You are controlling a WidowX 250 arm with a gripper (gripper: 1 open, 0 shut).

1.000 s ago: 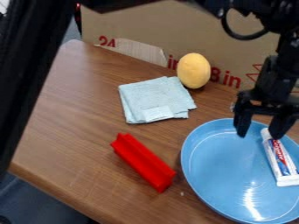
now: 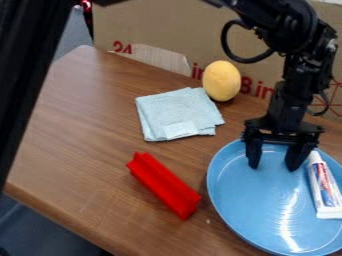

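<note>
My gripper (image 2: 275, 150) hangs open over the back part of a blue plate (image 2: 261, 210), its fingertips low near the plate's surface. A white toothpaste tube (image 2: 323, 190) with red and blue print lies on the plate's right side, just right of the fingers, its upper end close to or behind the right finger. I cannot tell whether they touch.
A red block-like object (image 2: 163, 183) lies left of the plate. A folded light cloth (image 2: 178, 113) and a yellow egg-shaped object (image 2: 222, 80) sit farther back, before a cardboard box (image 2: 160, 25). The table's left side is clear.
My gripper has shifted slightly down and left over the plate area in the last second. The toothpaste tube has shifted and turned slightly on the plate; the other objects on the table look unmoved.
</note>
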